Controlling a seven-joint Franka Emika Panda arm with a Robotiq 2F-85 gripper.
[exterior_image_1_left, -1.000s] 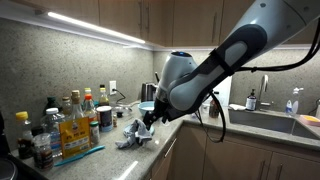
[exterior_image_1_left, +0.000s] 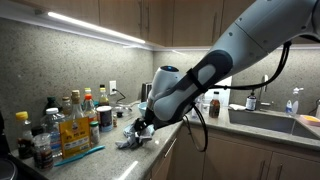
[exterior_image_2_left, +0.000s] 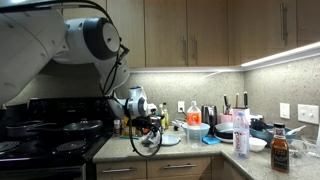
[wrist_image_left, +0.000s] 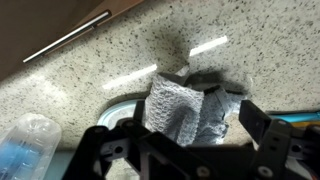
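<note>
A crumpled grey cloth (wrist_image_left: 175, 108) lies on the speckled counter, below and between the fingers of my gripper in the wrist view. The fingers are open wide, with one dark finger (wrist_image_left: 122, 138) to the left of the cloth and the other to its right. In the first exterior view the cloth (exterior_image_1_left: 135, 134) shows as a grey-white heap near the counter's front edge, close under the arm's end. Whether the fingers touch the cloth cannot be made out.
Beside the cloth is a pale round plate (wrist_image_left: 118, 113), and a clear bottle (wrist_image_left: 22, 148) stands at the lower left. Several bottles (exterior_image_1_left: 75, 128) line the wall, with a blue utensil (exterior_image_1_left: 82, 156) in front. The sink (exterior_image_1_left: 265, 122) is at the far right.
Over the last second the arm has shifted left in the first exterior view, with its end lower and closer over the cloth. The surrounding bottles have not moved.
</note>
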